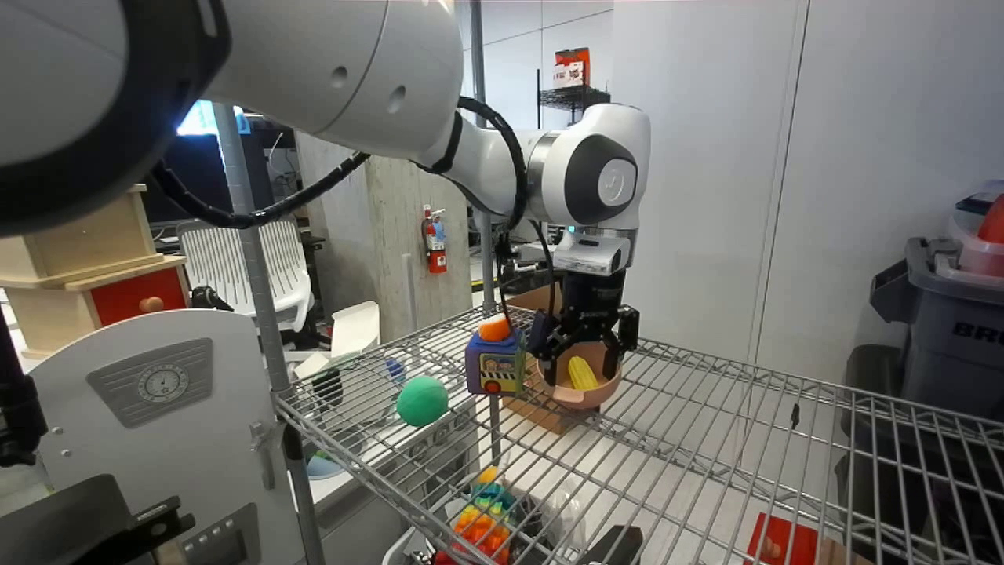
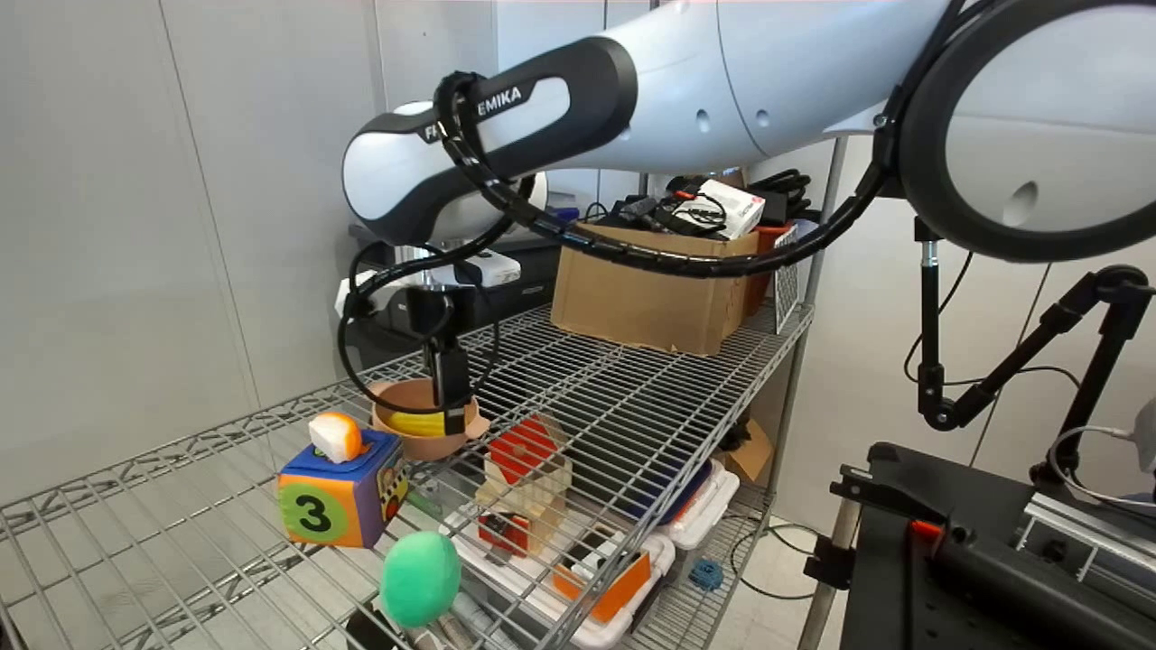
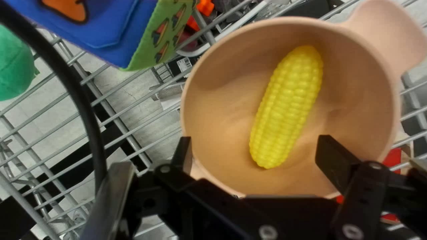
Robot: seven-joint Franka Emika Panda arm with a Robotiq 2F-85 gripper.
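Note:
A yellow corn cob (image 3: 286,106) lies inside a pinkish-tan bowl (image 3: 224,84) with tab handles, on the wire shelf. My gripper is open above the bowl, nothing held between its fingers. In the wrist view, one finger (image 3: 183,154) is at the bowl's left rim and the other overlaps the inside at lower right; the cob lies between and beyond them. Exterior view 1 shows the gripper (image 1: 580,366) lowered at the bowl (image 1: 576,399), which seems tipped toward that camera. Whether a finger touches the rim, I cannot tell.
Close beside the bowl stands a soft picture cube (image 2: 336,493) with an orange-and-white piece (image 2: 337,435) on top. A green ball (image 2: 420,580) sits nearer the shelf's edge. Much of the wire shelf (image 1: 753,433) is bare. A cardboard box (image 2: 650,287) occupies its far end.

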